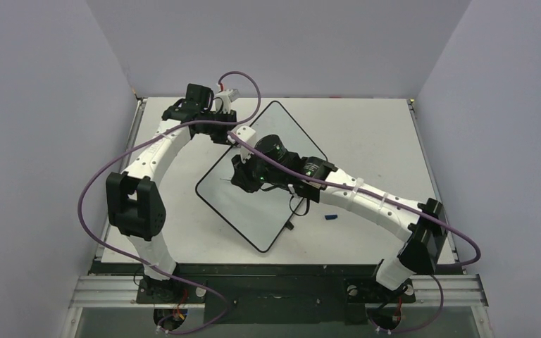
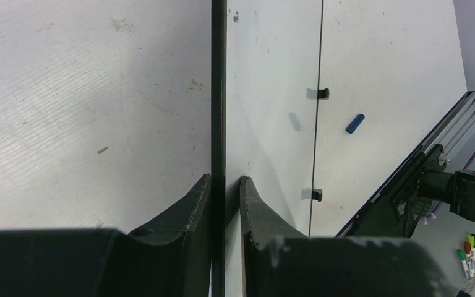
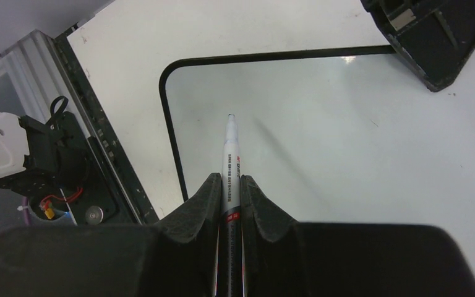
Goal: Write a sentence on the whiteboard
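The whiteboard [image 1: 253, 211] lies slanted on the table, its black rim round a blank-looking white face. At its far left edge, my left gripper [image 1: 231, 139] is shut on the board; in the left wrist view the black rim [image 2: 218, 93] runs between the fingers. My right gripper [image 1: 237, 180] is over the board's left-middle part, shut on a slim white marker [image 3: 231, 167] with a red band. The marker's tip points away from the fingers, and its shadow lies on the board beside it, tip apart from tip. No writing shows.
A small blue piece, cap-like [image 1: 331, 217], rests on the table right of the board. Dark tabs [image 2: 323, 94] stick out from the board's edge. Several markers [image 2: 467, 255] lie beyond the table's front edge. Bare table [image 1: 373, 141] is free on the right.
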